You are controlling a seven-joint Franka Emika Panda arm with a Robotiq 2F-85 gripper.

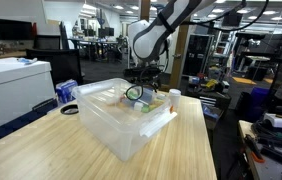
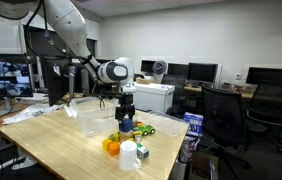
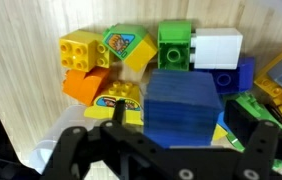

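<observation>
In the wrist view, my gripper is open above a blue block point(image 3: 181, 100), which shows between the two dark fingers. Whether either finger touches it, I cannot tell. Close around it lie a yellow block point(image 3: 80, 50), a green block point(image 3: 174, 46), a white block point(image 3: 217, 48) and an orange block point(image 3: 85, 86). In exterior view 2, a blue piece point(image 2: 127, 123) shows among the coloured blocks on the table.
A clear plastic bin point(image 1: 126, 125) stands on the wooden table point(image 1: 41, 150). Near the table's front edge in exterior view 2 is a white cup point(image 2: 128, 156). Bare tabletop lies left of the blocks there.
</observation>
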